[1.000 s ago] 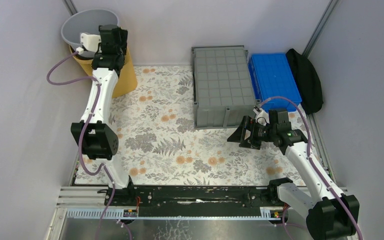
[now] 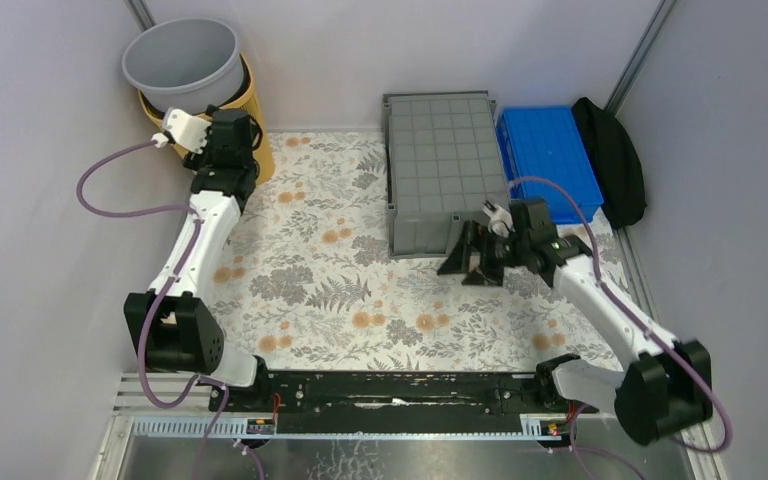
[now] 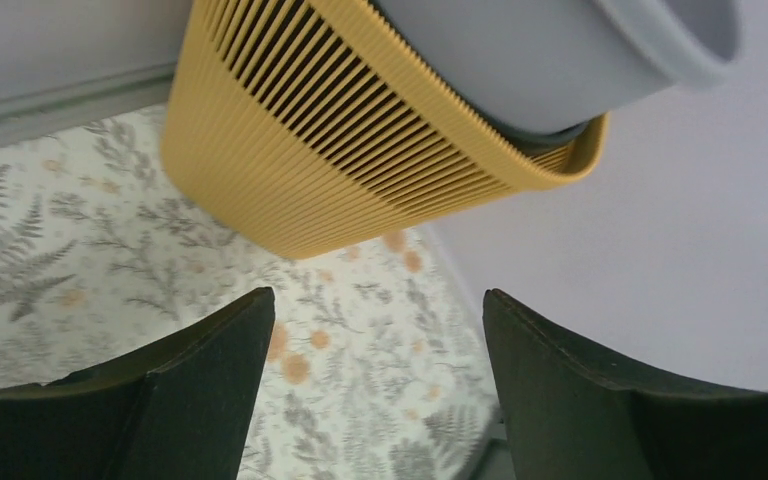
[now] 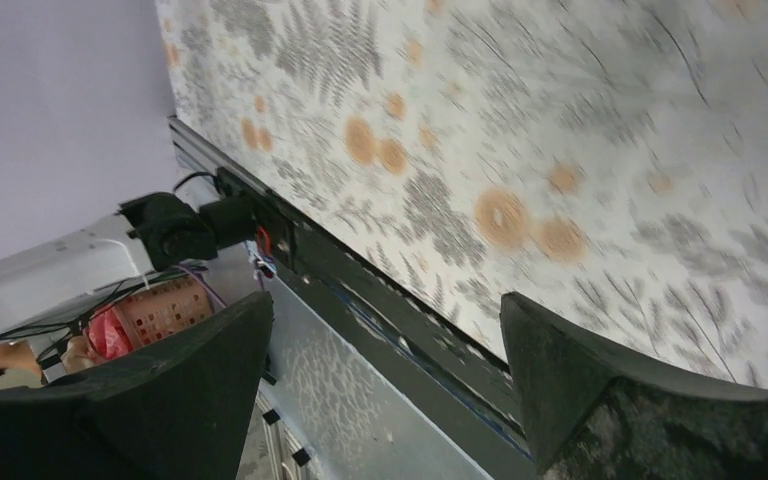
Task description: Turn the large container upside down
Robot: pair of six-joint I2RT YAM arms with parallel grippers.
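Note:
The large grey container (image 2: 448, 160) stands in the back middle of the table, its gridded face upward and one side wall toward the front. My right gripper hangs just in front of that container in the top view, fingers apart and empty over the cloth. At the back left, my left gripper is beside the yellow ribbed bin (image 3: 260, 160). Its fingers are spread, with only cloth visible between them; the bin lies beyond the tips.
A round grey bin (image 2: 185, 65) sits inside the yellow one. Right of the container are a blue crate (image 2: 552, 160) and a black bag (image 2: 608, 160) along the wall. The flowered cloth (image 2: 330, 290) is bare in the middle and front left.
My left gripper has drawn back from above the bins toward the front. The right arm, still earlier, has shifted slightly left. The containers have not moved.

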